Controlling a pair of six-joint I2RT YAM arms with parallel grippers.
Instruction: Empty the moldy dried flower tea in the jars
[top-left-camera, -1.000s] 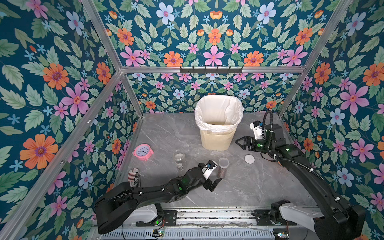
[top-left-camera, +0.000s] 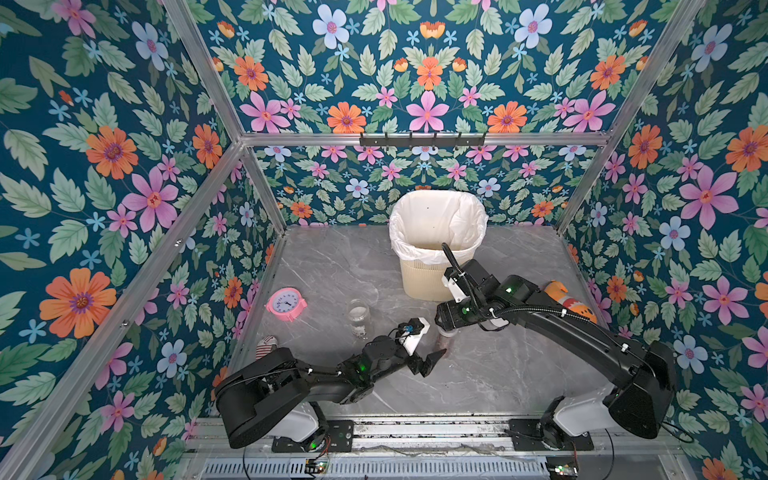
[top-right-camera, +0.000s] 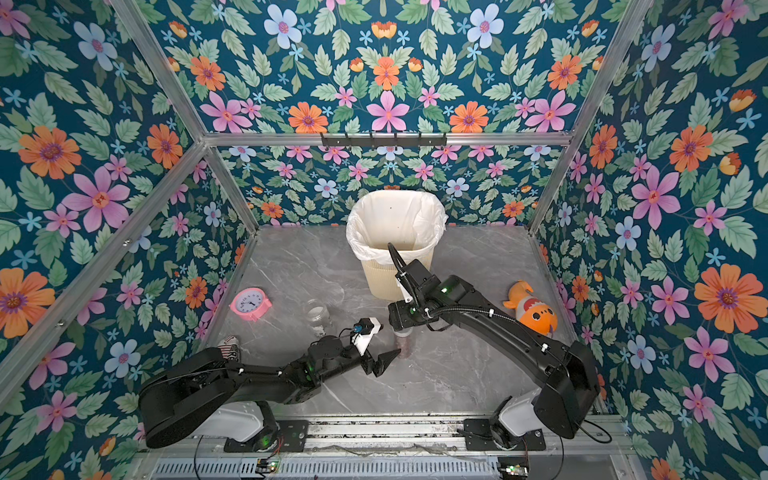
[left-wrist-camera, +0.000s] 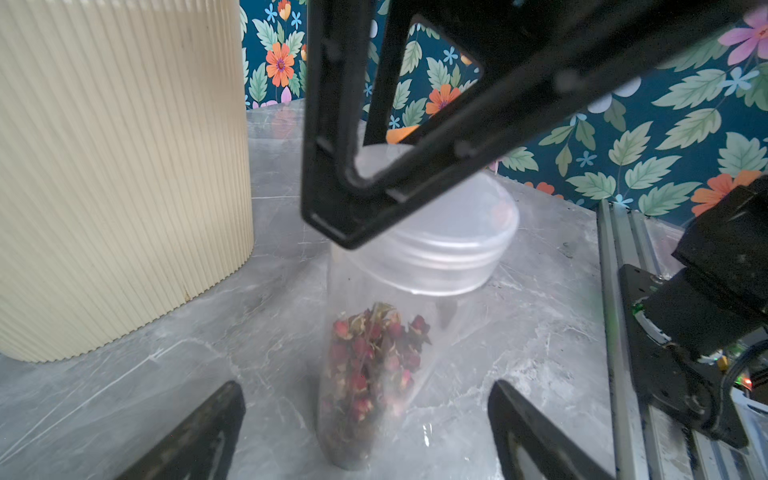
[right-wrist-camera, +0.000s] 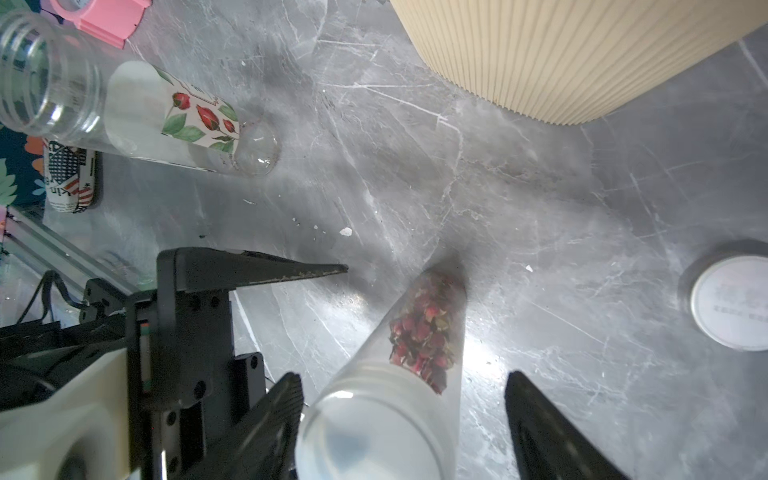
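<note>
A clear jar (left-wrist-camera: 372, 368) with dried rosebuds in its lower part stands upright on the grey table, its frosted lid (right-wrist-camera: 372, 436) on top. My right gripper is over it from above, fingers spread on both sides of the lid. In the left wrist view, black right-gripper parts cross in front of the lid. Low beside the jar, my left gripper is open, and the jar shows between its fingers, apart from both. A second clear jar (right-wrist-camera: 184, 120), with a rose label, stands uncapped to the left and looks empty.
The cream bin (top-left-camera: 424, 280) with a white liner stands behind the jar. A loose white lid (right-wrist-camera: 732, 302) lies on the table to the right. Around the sides are a pink clock (top-left-camera: 285, 303), an orange toy (top-right-camera: 534, 312) and a striped object (top-left-camera: 266, 345).
My right gripper has come leftward and down from beside the bin to over the capped jar. The left arm has shifted only slightly; its gripper stays beside the jar.
</note>
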